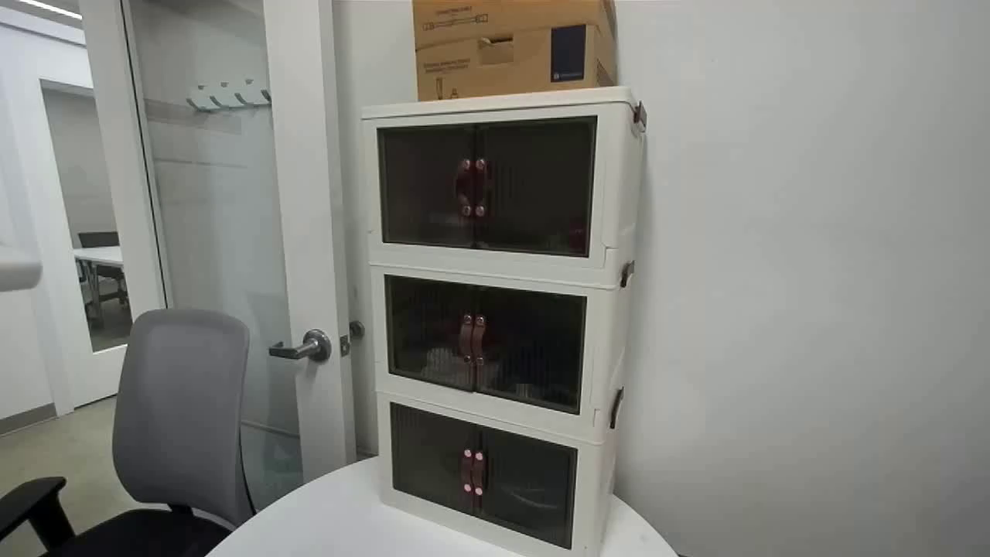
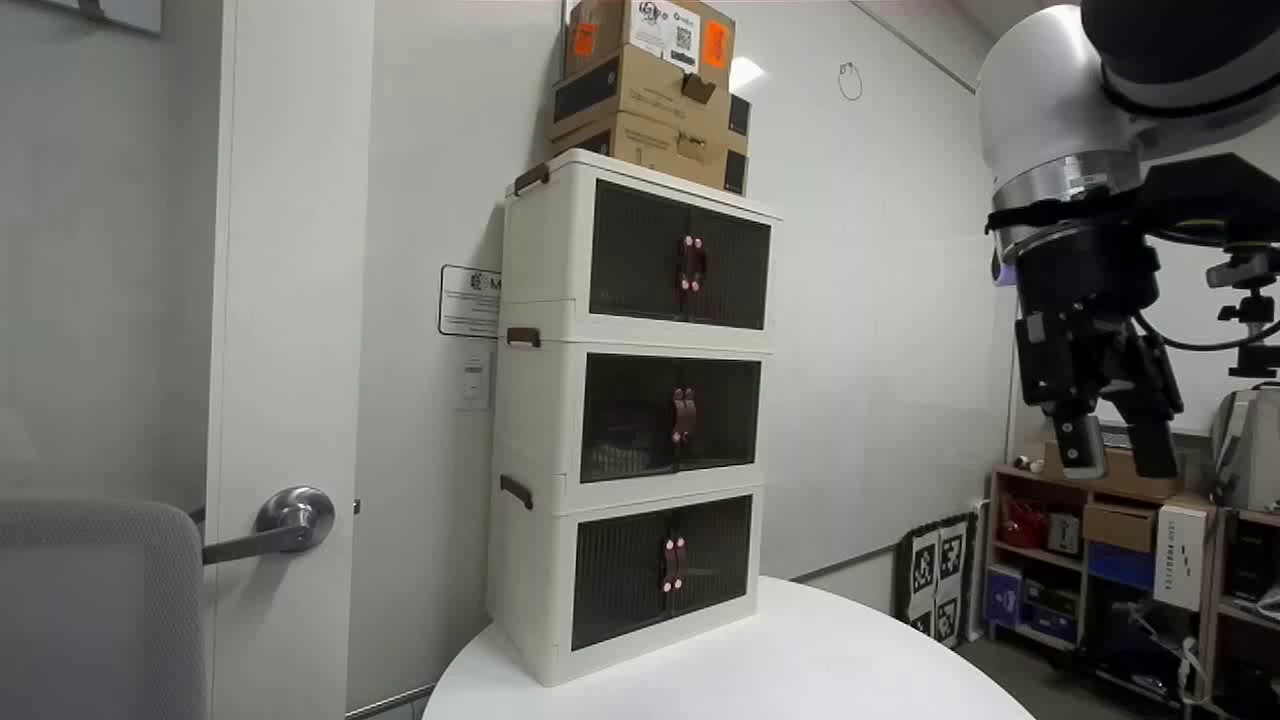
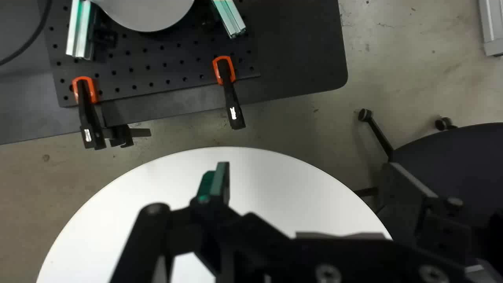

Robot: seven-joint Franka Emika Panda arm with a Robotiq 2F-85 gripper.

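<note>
Three white cabinet units are stacked on a round white table (image 2: 864,648): a top unit (image 1: 483,264), a middle unit (image 1: 501,408) and a bottom unit (image 1: 418,514). Each has a pair of dark translucent doors, shut, with reddish-brown handles (image 1: 472,339) side by side at the centre. My gripper (image 2: 1118,451) hangs at the right of exterior view 2, pointing down, well apart from the stack. Its fingers are spread, with nothing between them. Below, the wrist view looks onto the bare white tabletop (image 3: 283,188). What is inside the units is only dimly visible.
Cardboard boxes (image 2: 654,102) sit atop the stack. A door with a lever handle (image 2: 282,528) and a grey chair (image 1: 181,408) stand to the left. In the wrist view, orange-tipped clamps (image 3: 231,99) grip a black perforated plate (image 3: 165,70). The table beside the stack is clear.
</note>
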